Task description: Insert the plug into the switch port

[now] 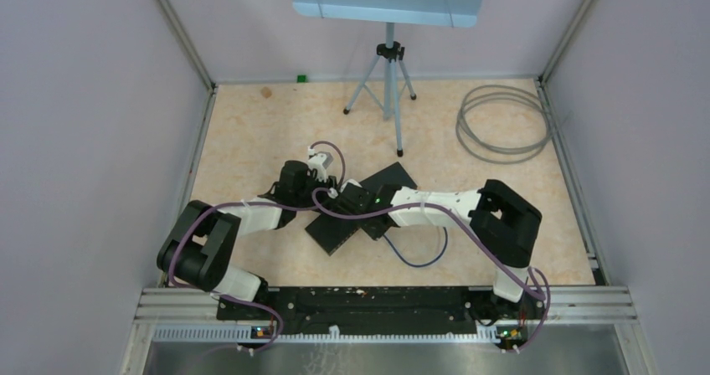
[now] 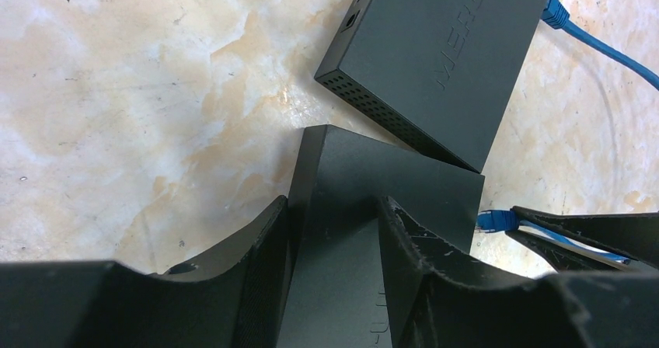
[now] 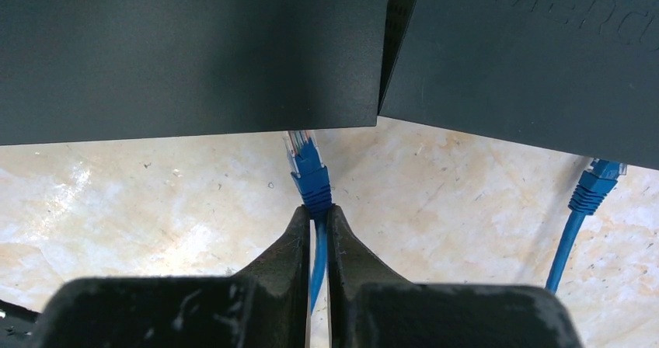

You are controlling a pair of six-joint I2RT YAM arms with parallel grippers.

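Note:
In the left wrist view, my left gripper is shut on a flat black switch (image 2: pixel 404 158), its fingers on either side of one corner section. The blue plug (image 3: pixel 312 183) is pinched by its boot and cable in my right gripper. Its clear tip meets the lower edge of that switch in the right wrist view, tilted a little to the left. The port is hidden under the switch's top face, so whether the tip is inside cannot be told. Seen from the left wrist, the plug sits right against the switch's side.
A second black switch (image 2: pixel 447 45) touches the held one at a corner. The cable's other blue plug (image 3: pixel 594 185) is at that switch's edge. A tripod stand (image 1: pixel 390 82) and a coiled grey cable (image 1: pixel 505 149) occupy the back. Front and left tabletop are mostly clear.

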